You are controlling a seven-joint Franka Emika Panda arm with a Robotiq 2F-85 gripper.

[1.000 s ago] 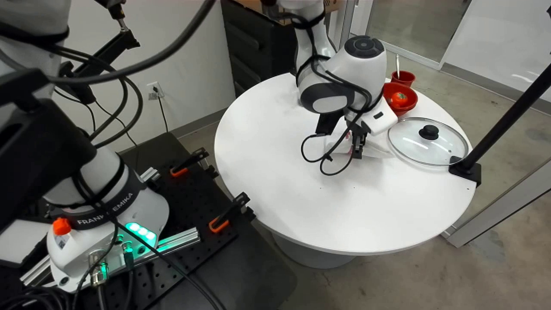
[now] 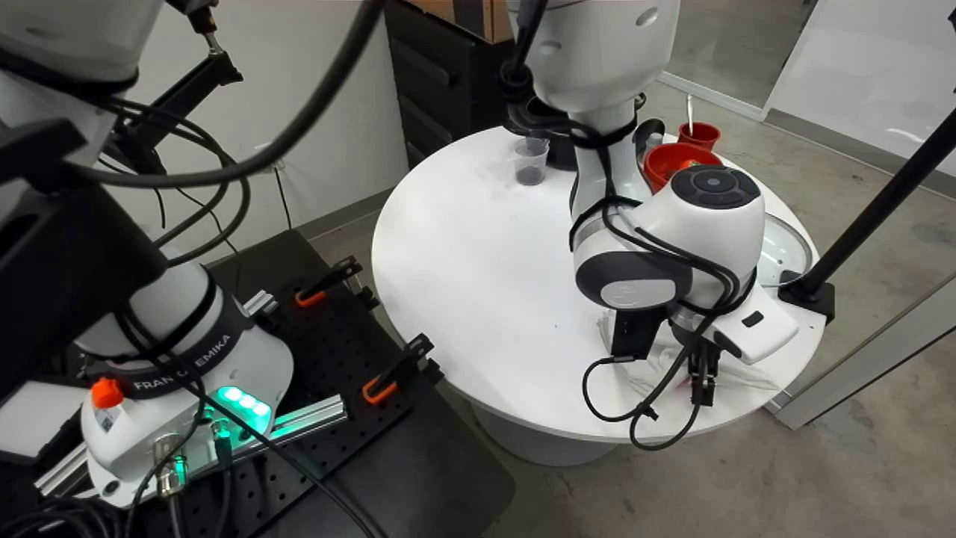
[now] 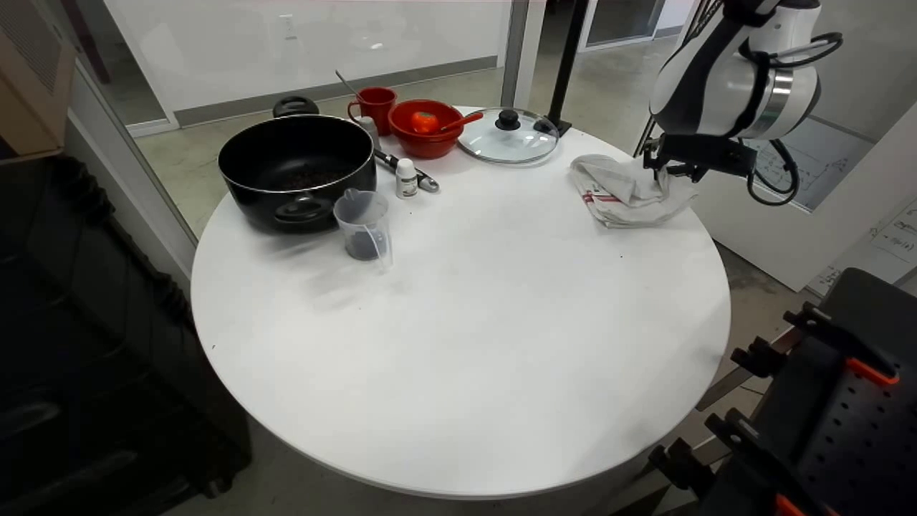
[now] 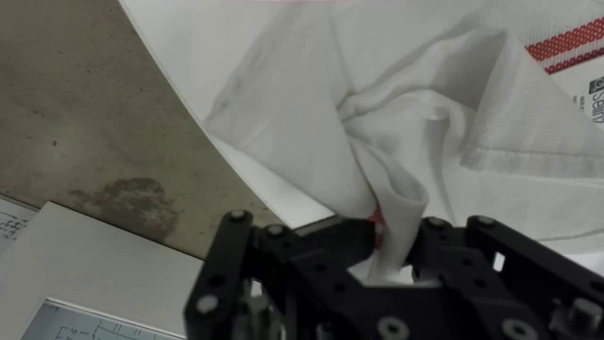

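A white cloth with red stripes (image 3: pixel 627 196) lies bunched at the table's right edge in the second exterior view. My gripper is shut on a fold of this cloth, which shows pinched between the dark fingers in the wrist view. Much of the cloth (image 4: pixel 419 130) spreads out over the table beyond the fingers, its loose folds near the rim. From the first exterior view, the arm hides most of the cloth (image 2: pixel 659 363), and the gripper (image 2: pixel 703 381) points down close to the table's near right side.
A black pot (image 3: pixel 296 172), a clear measuring cup (image 3: pixel 363 225), a small white bottle (image 3: pixel 406 177), a red bowl (image 3: pixel 421 142), a red mug (image 3: pixel 375 107) and a glass lid (image 3: pixel 509 137) stand along the far side. The middle of the white table (image 3: pixel 481 327) is clear.
The arm has moved across the table toward the near right edge in the first exterior view, carrying the cloth along. The lid, uncovered before, is now partly behind the arm.
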